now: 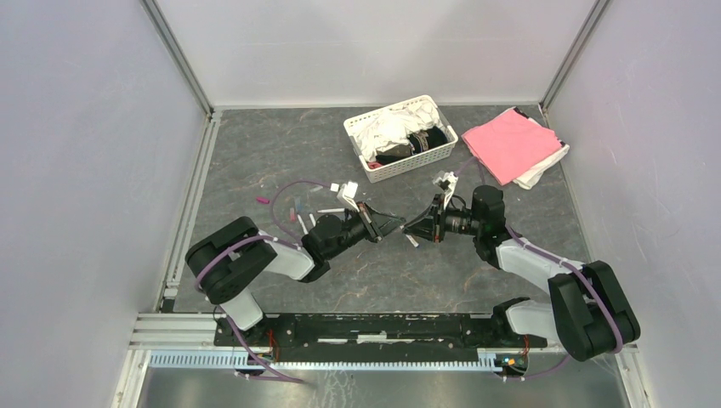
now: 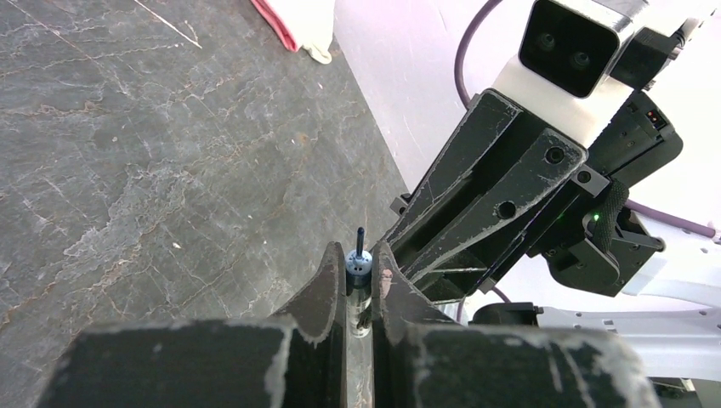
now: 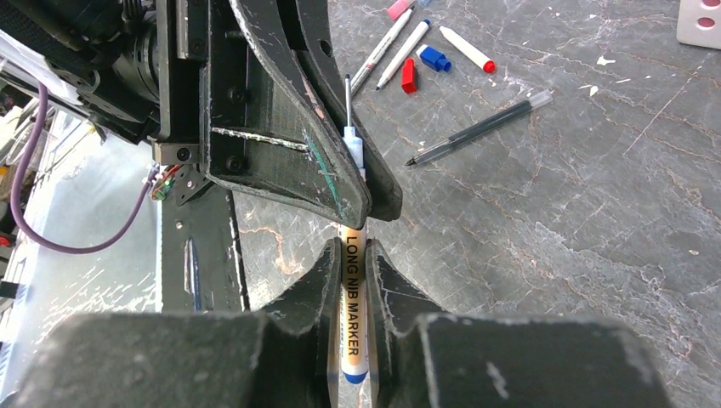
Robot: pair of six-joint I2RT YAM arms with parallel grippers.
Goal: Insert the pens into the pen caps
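Note:
A slim marker lettered "LONG NIB MARKER" (image 3: 354, 293) is clasped by its body in my right gripper, which is shut. Its blue tail end points at the right wrist camera. Further up, by its light blue collar, the shut fingers of my left gripper stand on either side of it. Above them rises the bare thin nib (image 3: 348, 100). The left wrist view has the blue collar with the nib between the left fingertips. Loose blue caps (image 3: 434, 58), a red cap (image 3: 409, 76) and white markers (image 3: 468, 48) lie on the table.
A dark clear-ended pen (image 3: 480, 127) lies apart from the caps. At the back stands a white basket (image 1: 414, 167) of cloth, with a folded pink cloth (image 1: 510, 144) to its right. The grey table (image 1: 366, 285) is bare in front of the grippers.

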